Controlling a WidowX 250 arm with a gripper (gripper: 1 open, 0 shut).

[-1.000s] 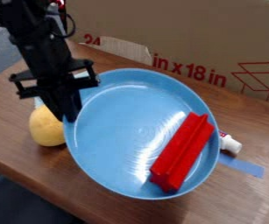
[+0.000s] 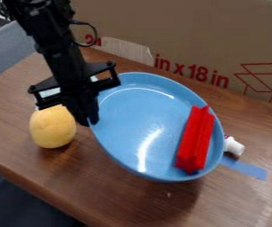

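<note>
My black gripper is low at the left rim of a blue plate, its fingertips at or just over that rim; it looks shut, though whether the rim is between the fingers is hard to tell. A red block lies on the right side of the plate. A yellow round object sits on the table just left of the plate, beside my gripper.
A white tube lies right of the plate, near blue tape on the wooden table. A cardboard box stands along the back. The front of the table is clear.
The plate, with the red block on it, has shifted back, away from the front edge. My gripper has moved slightly right along with its left rim.
</note>
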